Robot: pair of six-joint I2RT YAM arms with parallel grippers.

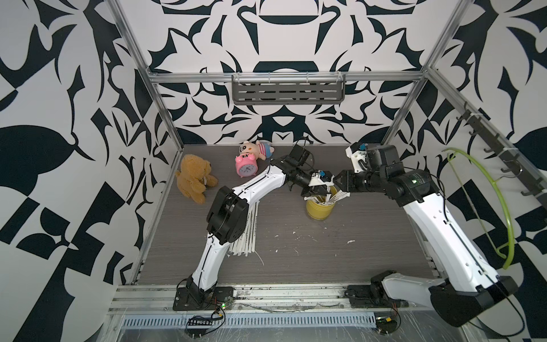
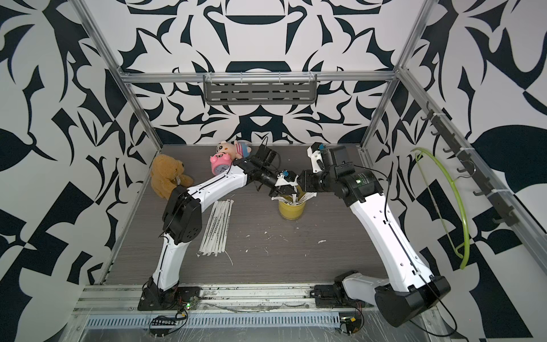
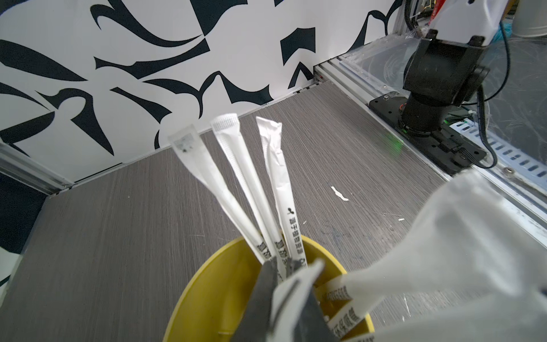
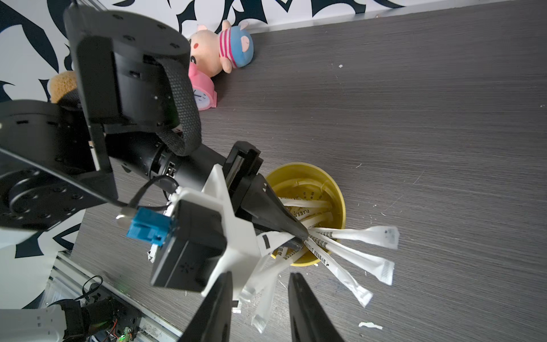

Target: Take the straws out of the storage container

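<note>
Paper-wrapped white straws (image 4: 356, 259) lean outward from a yellow container (image 4: 336, 199) standing upright on the table. More straws (image 1: 245, 236) lie side by side on the tabletop beneath the left arm. My left gripper reaches down into the container's mouth, its narrow dark fingertips among the straws. In the left wrist view a blurred white straw end crosses in front of the fingers (image 3: 256, 310), so what lies between them is unclear. Just right of the container, in the top left view, hovers my right gripper; its fingers stand apart, clear of the straws.
A brown teddy bear (image 1: 195, 177), a pink clock (image 1: 246, 166) and a plush pig (image 1: 259, 149) sit toward the back left. Small paper scraps (image 1: 350, 241) dot the table. Right of the container and in front of it, the surface is mostly bare. Both arms crowd close over the container.
</note>
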